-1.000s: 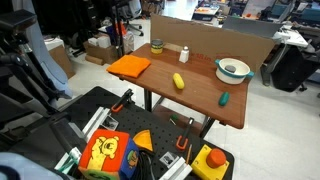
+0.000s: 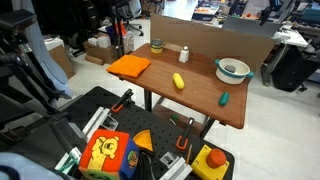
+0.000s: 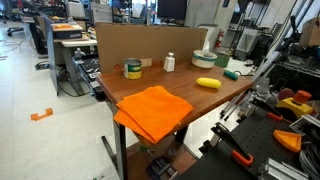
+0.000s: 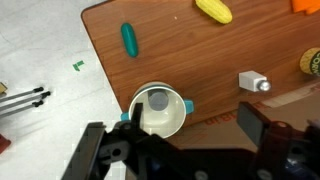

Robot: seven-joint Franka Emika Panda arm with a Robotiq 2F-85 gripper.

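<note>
My gripper stands open in the wrist view, its dark fingers wide apart and nothing held between them. Below it, on the brown table [image 4: 190, 60], sits a white pot [image 4: 168, 121] with teal handles and something grey inside. A green object [image 4: 129, 40] and a yellow one [image 4: 214, 10] lie apart from the pot. The white bottle [image 2: 184, 54] is upright near the back of the table. To the left in exterior view 1 are an orange cloth [image 2: 128, 66] and a small can [image 2: 156, 46].
A cardboard panel [image 2: 212, 38] stands along the table's back edge. In front is a black bench [image 2: 150, 122] bearing a colourful toy cube [image 2: 103, 153] and a yellow box with a red button [image 2: 215, 158]. The table's middle has bare room.
</note>
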